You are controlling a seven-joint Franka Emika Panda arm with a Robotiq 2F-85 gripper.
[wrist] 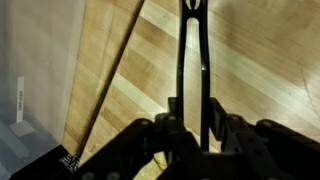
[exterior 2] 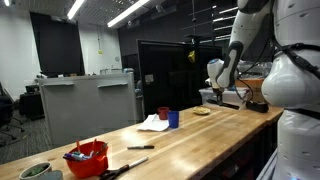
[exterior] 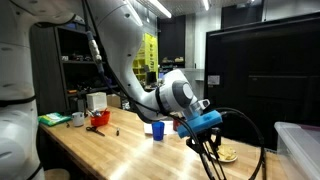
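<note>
In the wrist view, my gripper is shut on a long black tong-like tool (wrist: pixel 204 55). Its two slim arms run away from the fingers and meet at a looped end near the top of the view. Bare wooden table shows beneath it. From exterior view 1, the blue-banded wrist hangs over the right part of the table, thin dark prongs slanting down below it. A plate of yellowish food (exterior: pixel 228 155) sits close to that side and shows again as a pale disc (exterior 2: pixel 202 110) in exterior view 2.
A clear plastic box (wrist: pixel 35 70) lies along the right table side, with a dark thin rod (wrist: pixel 112 72) near it. A blue cup (exterior 2: pixel 173 119), a red cup (exterior 2: pixel 163 113), a white cloth (exterior 2: pixel 152 123) and a red basket (exterior 2: pixel 87 160) stand further off. Table centre holds the two cups, the white cloth and a marker.
</note>
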